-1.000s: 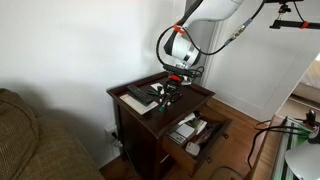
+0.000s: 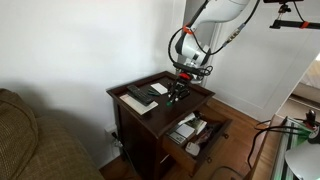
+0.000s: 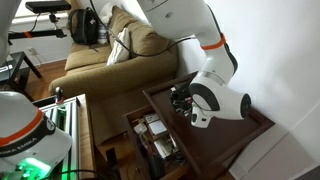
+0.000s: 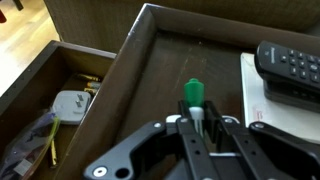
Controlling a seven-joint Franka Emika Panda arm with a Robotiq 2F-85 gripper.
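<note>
My gripper is shut on a small object with a green top (image 4: 194,92) and a pale lower part, pinched between the fingertips in the wrist view. The object is over the dark top of the cabinet (image 4: 160,85), its green end pointing away from the gripper. Whether it touches the surface cannot be told. From exterior view 1, the gripper (image 2: 176,94) is low over the cabinet's middle, near the front edge above the open drawer. The arm hides much of that area in exterior view 2.
An open drawer (image 2: 186,157) below the front edge holds a white box (image 4: 70,105), several batteries and a plastic bag. A black remote (image 4: 290,65) lies on a white book or pad (image 4: 262,100) to the right in the wrist view. The cabinet top has a raised rim.
Since one second ago, the arm and gripper have shifted to the right across the cabinet in exterior view 1. Over the last second the motion is slight. The drawer stays open.
</note>
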